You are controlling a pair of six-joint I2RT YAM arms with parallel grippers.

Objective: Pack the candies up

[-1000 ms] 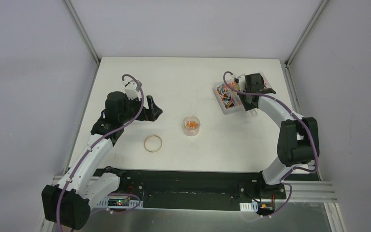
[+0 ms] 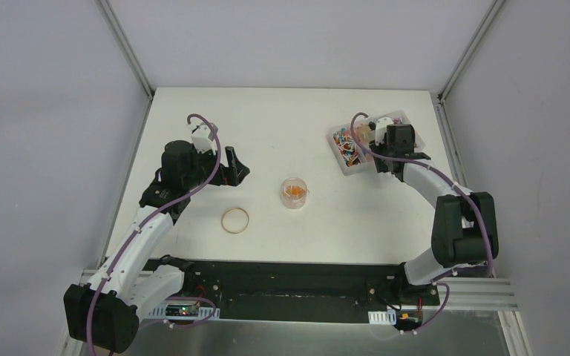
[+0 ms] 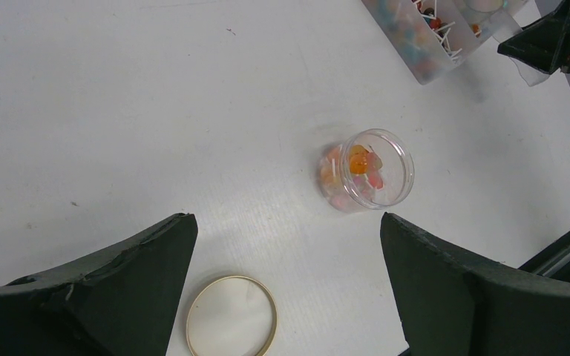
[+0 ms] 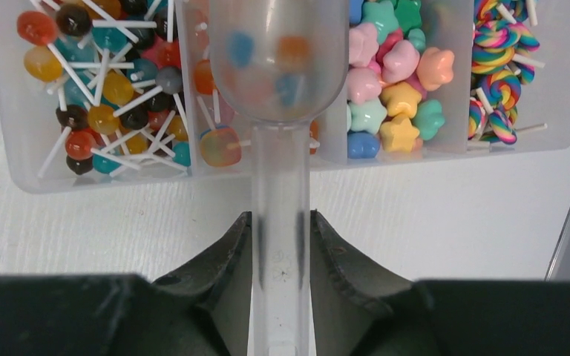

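A clear scoop [image 4: 280, 185] has its handle clamped in my right gripper, its bowl over the second compartment from the left of the candy box. That candy box [image 4: 215, 175] is translucent and divided, holding lollipops [image 4: 111, 89], star-shaped candies [image 4: 393, 89] and rainbow swirl candies [image 4: 503, 81]. Blurred blue and orange shapes show through the bowl; whether they lie inside or beneath it I cannot tell. The round jar [image 3: 408, 159] stands at mid-table with orange and pink candies [image 3: 358, 159] in it. My left gripper is open and empty, left of the jar.
A clear lid with a gold rim [image 2: 235, 220] lies flat on the table, to the jar's lower left. Table [image 2: 267, 119] with the jar on it stretches between the left arm and the candy box. The right wall stands close beside the box.
My right gripper has shifted slightly right and down in the top view, carrying the scoop over the box. The left arm, jar and lid are unmoved.
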